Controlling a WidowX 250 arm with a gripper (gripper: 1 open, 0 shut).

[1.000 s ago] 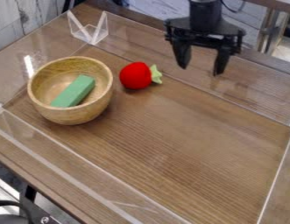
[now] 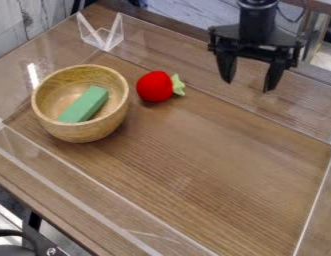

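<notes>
My gripper (image 2: 245,65) is at the upper right of the camera view, dark, with its fingers reaching down over the wooden table (image 2: 208,170); whether it is open or shut is hard to tell. To its left lies a red round object with a green leafy top, like a strawberry or tomato (image 2: 156,86). At the left, a tan bowl (image 2: 104,125) holds a green oblong object (image 2: 80,108).
A clear wire-like or plastic shape (image 2: 101,32) stands at the back left. The middle, front and right of the table are bare. Dark cables show at the lower left corner.
The gripper has shifted somewhat to the right over the last second. The red object and the bowl have not visibly moved.
</notes>
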